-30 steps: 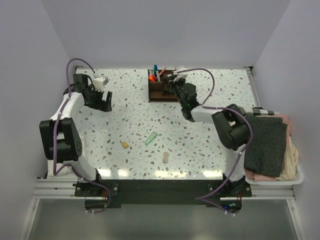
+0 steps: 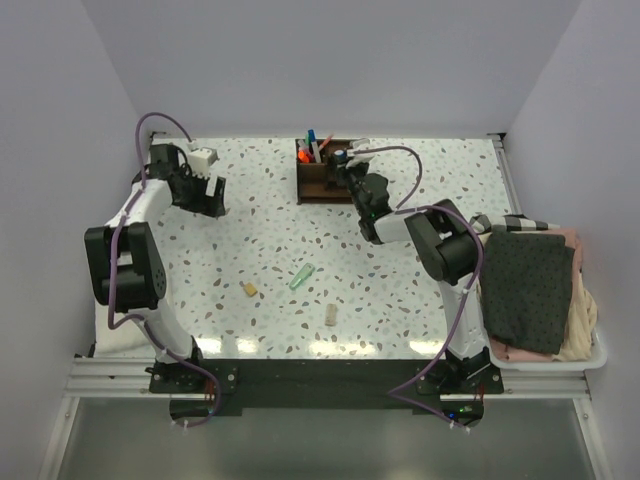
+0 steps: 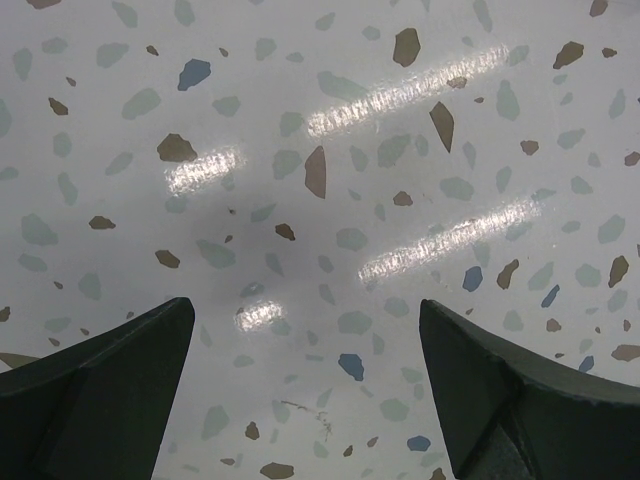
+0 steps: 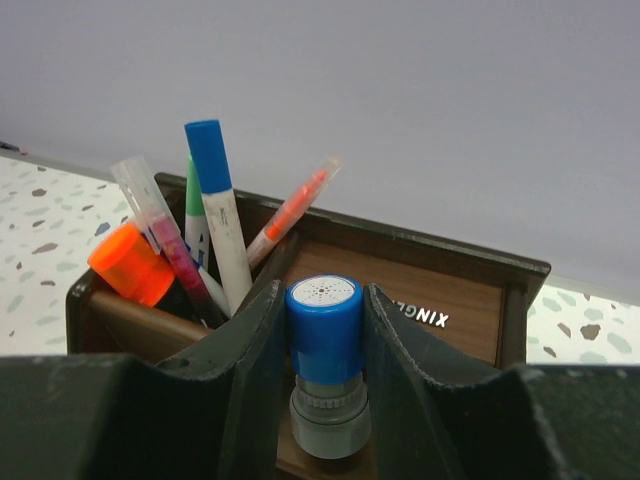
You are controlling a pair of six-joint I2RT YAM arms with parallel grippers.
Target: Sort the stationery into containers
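Observation:
A dark wooden organizer (image 2: 312,197) stands at the back centre, holding pens and markers, including a white marker with blue cap (image 4: 228,230) and an orange item (image 4: 130,262). My right gripper is shut on a blue-capped cylinder (image 4: 325,420), held at the organizer's right part. My left gripper is open over bare speckled table at the left. A green item (image 2: 302,276), a yellow block (image 2: 250,289) and a beige bar (image 2: 330,314) lie on the table.
A white bin (image 2: 595,352) with folded cloths stands at the right. The middle of the table is mostly clear around the loose items.
The right arm has shifted slightly at the organizer, its elbow moving inward to the left. The left arm has barely moved.

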